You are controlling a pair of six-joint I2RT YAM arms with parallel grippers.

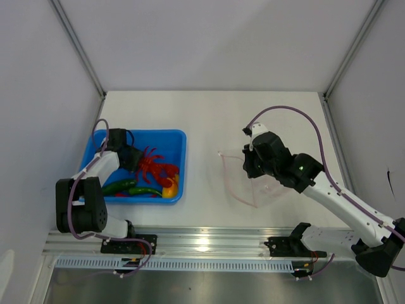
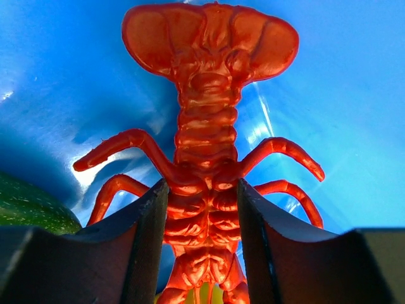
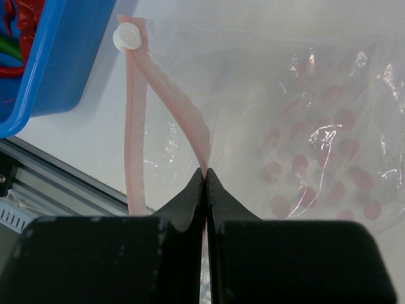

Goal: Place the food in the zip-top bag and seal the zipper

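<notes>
A red toy lobster (image 2: 205, 133) lies in the blue bin (image 1: 185, 155), its tail fanned out in the left wrist view. My left gripper reaches over it, fingers (image 2: 152, 218) part open on both sides of its body. Whether they press on it I cannot tell. The clear zip top bag (image 3: 253, 107) with a pink zipper lies on the table, its mouth parted and a white slider (image 3: 128, 37) at one end. My right gripper is shut on the bag's pink zipper edge.
A green cucumber-like vegetable (image 1: 119, 186), a green pepper (image 1: 145, 190) and a yellow-orange pepper (image 1: 170, 189) share the bin with the lobster. White tabletop (image 1: 205, 120) lies clear between bin and bag. A metal rail (image 1: 202, 237) runs along the front.
</notes>
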